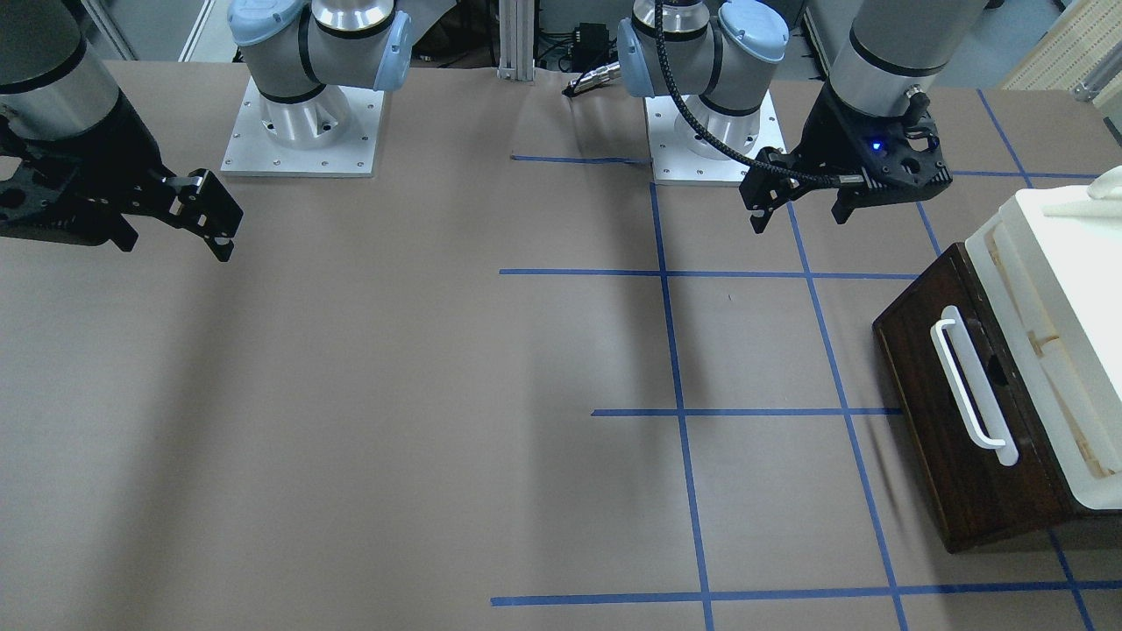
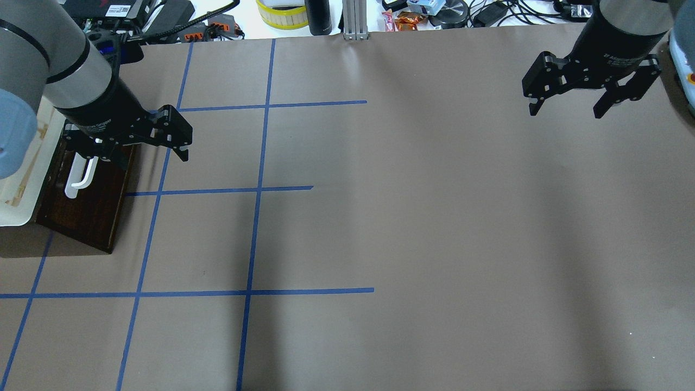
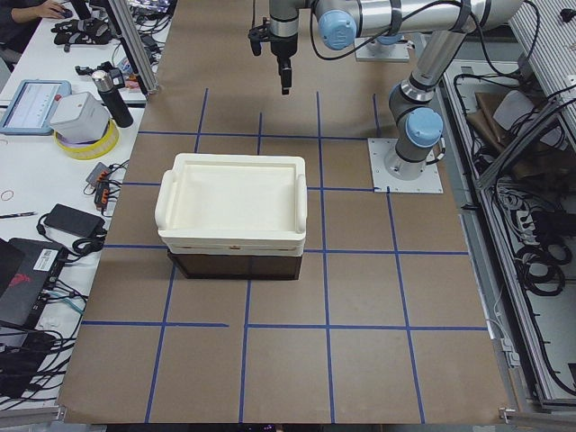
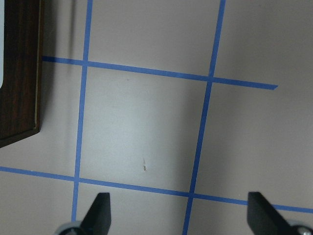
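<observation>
My gripper hangs over the taped grey-beige surface, its two dark fingers wide apart at the bottom of the left wrist view with nothing between them. In the front view it is the black gripper (image 1: 799, 210) at upper right, left of and behind a dark wooden cabinet (image 1: 947, 442) with a white handle (image 1: 968, 389) and a white tray top (image 1: 1083, 315). In the left view the cream tray (image 3: 232, 200) sits on that cabinet; the cabinet's dark side also shows at the left edge of the wrist view (image 4: 17, 98).
A second arm (image 2: 586, 78) with a black gripper stands apart from mine. White-based robot mounts (image 3: 405, 180) line one side. A cluttered side table (image 3: 27, 162) runs along the left of the left view. The middle of the gridded surface is clear.
</observation>
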